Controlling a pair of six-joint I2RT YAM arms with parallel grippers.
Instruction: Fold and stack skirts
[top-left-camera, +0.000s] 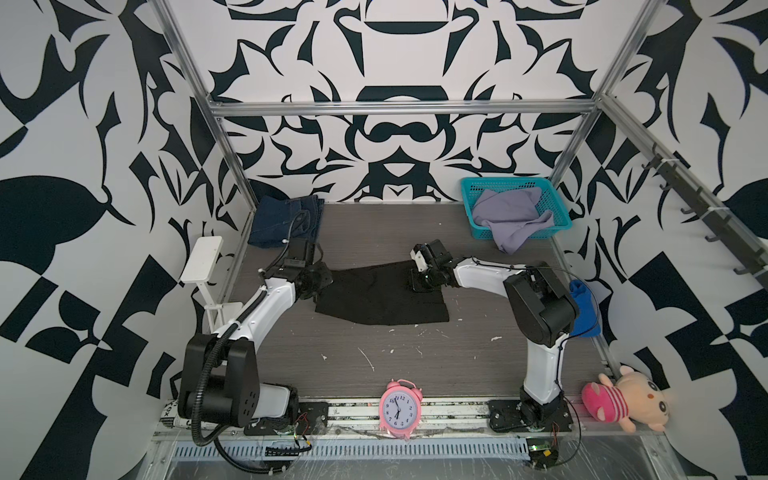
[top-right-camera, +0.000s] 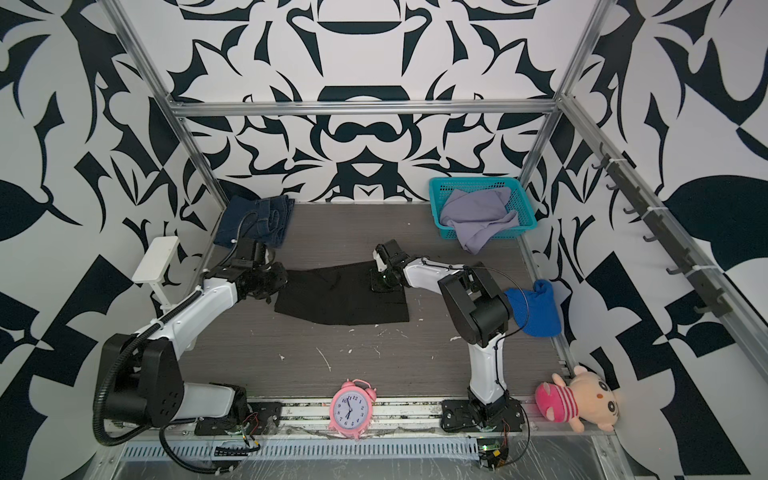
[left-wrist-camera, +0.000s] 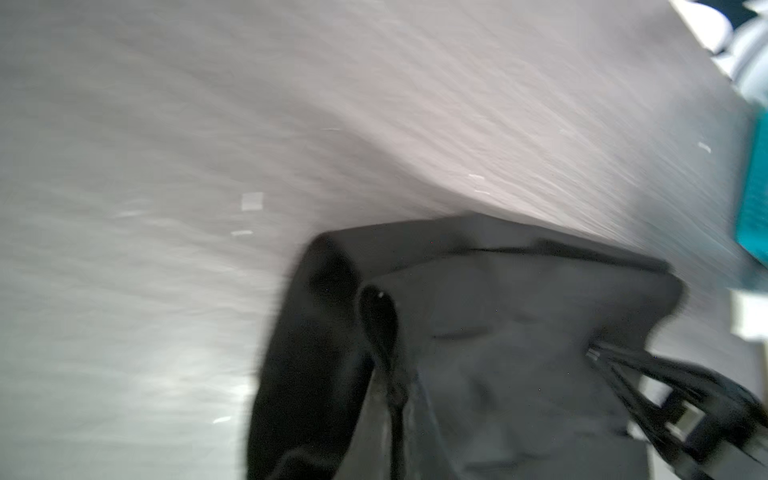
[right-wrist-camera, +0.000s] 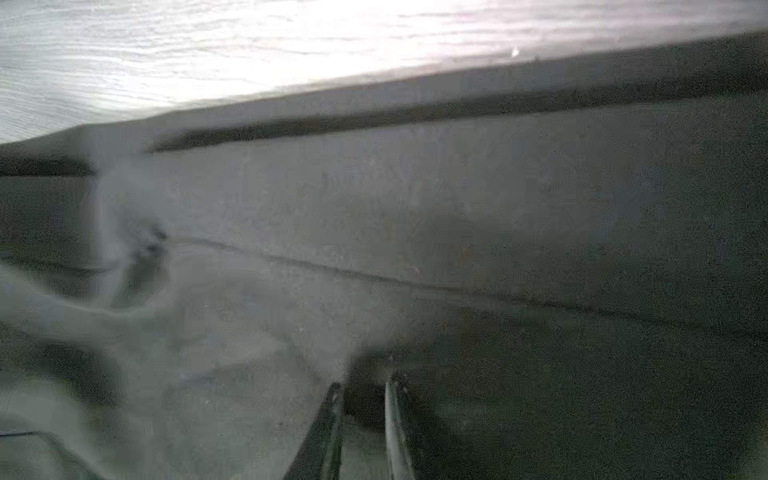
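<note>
A black skirt (top-left-camera: 376, 304) lies partly folded on the table, between the two grippers. My left gripper (top-left-camera: 318, 280) is at its left end; in the left wrist view its fingertips (left-wrist-camera: 396, 396) are shut on a folded edge of the dark cloth. My right gripper (top-right-camera: 377, 276) rests on the skirt's right part; in the right wrist view its fingertips (right-wrist-camera: 396, 384) are close together over the dark fabric, and what is between them is hard to make out.
Folded dark blue denim (top-left-camera: 284, 220) lies at the back left. A teal basket (top-left-camera: 560, 216) with lilac cloth (top-left-camera: 512, 216) stands at the back right. A blue cloth (top-right-camera: 532, 312) is at the right edge, a pink clock (top-right-camera: 352, 408) at the front.
</note>
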